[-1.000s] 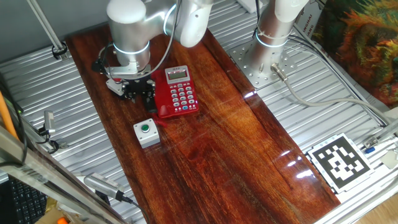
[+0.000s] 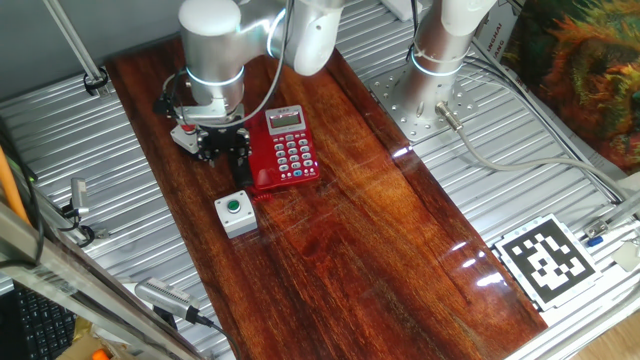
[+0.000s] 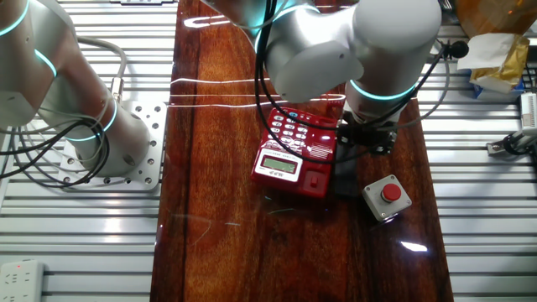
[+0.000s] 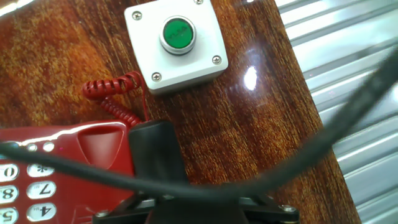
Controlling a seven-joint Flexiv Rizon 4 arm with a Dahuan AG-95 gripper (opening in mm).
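Note:
A red desk telephone (image 2: 285, 150) with a grey display lies on the dark wooden board. My gripper (image 2: 222, 150) is low beside the phone's cradle side. In the wrist view a black elongated piece (image 4: 155, 149) runs up from the gripper along the phone's edge; whether it is a finger or the handset I cannot tell. A red coiled cord (image 4: 115, 87) reaches to its upper end. Past that stands a white button box (image 4: 177, 40), its button green; the red one in exterior view 2 is on a second box. A dark cable hides part of the fingers, and their opening does not show.
The wooden board (image 2: 370, 250) is clear towards the front and right. Slatted metal table (image 2: 120, 200) surrounds it. The arm's base plate (image 2: 420, 110) is at the back right, and a black-and-white marker (image 2: 545, 262) lies at the right.
The arm's upper links have shifted slightly to the right, and the gripper has moved a little with them. The phone and button boxes have stayed put.

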